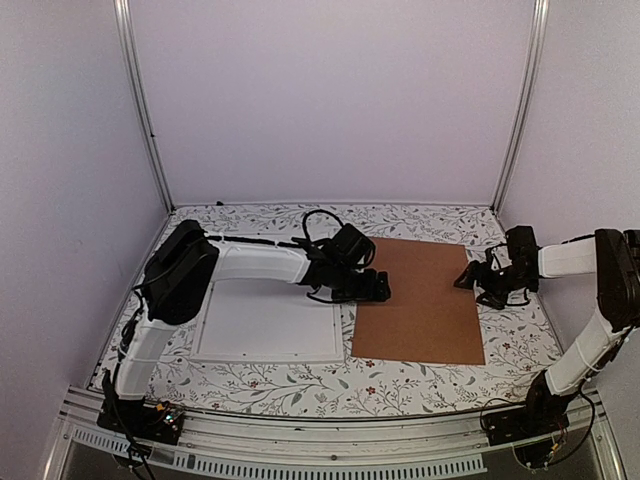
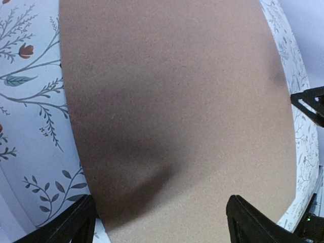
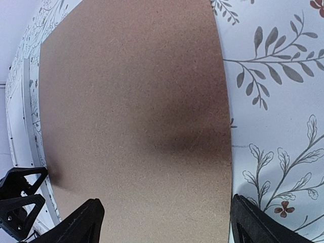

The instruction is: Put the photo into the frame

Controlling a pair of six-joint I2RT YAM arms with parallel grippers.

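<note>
A square brown board (image 1: 425, 325) lies flat on the table's right half; no picture shows on its upper side. To its left is the large white frame (image 1: 265, 325), partly covered by my left arm. My left gripper (image 1: 377, 286) is open at the board's left edge: in the left wrist view one finger (image 2: 76, 223) is beside that edge, the other over the brown surface. At the opposite edge stands my right gripper (image 1: 476, 289), its fingers apart. One of its fingers (image 3: 253, 223) lies along the board's right edge, the other over the board. Nothing shows gripped.
A pale cloth with a leaf pattern (image 1: 300, 398) covers the table. Only a narrow strip separates frame and board. Side walls (image 1: 595, 130) close in left and right; bare cloth lies in front of both pieces.
</note>
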